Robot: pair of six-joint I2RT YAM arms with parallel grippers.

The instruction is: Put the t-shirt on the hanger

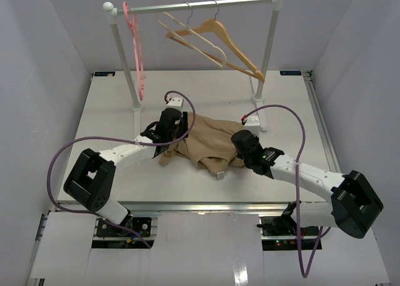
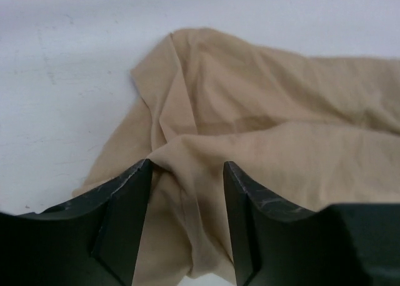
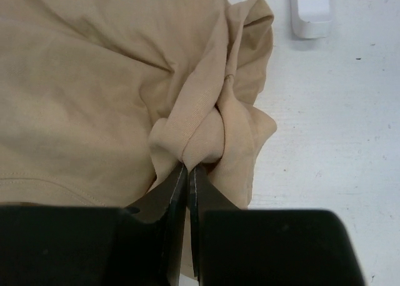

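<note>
A crumpled tan t-shirt point(image 1: 209, 142) lies on the white table beneath the rack. My left gripper is over its left part with fingers apart; in the left wrist view folds of cloth show below and between them. My right gripper is at the shirt's right end, shut on a bunched fold of it. A wooden hanger point(image 1: 234, 49), a cream hanger point(image 1: 194, 45) and pink hangers point(image 1: 139, 55) hang from the rail above.
The white rail point(image 1: 162, 9) stands on two posts, with feet point(image 1: 137, 123) on the table beside the shirt. Bare table shows at both sides and behind the shirt.
</note>
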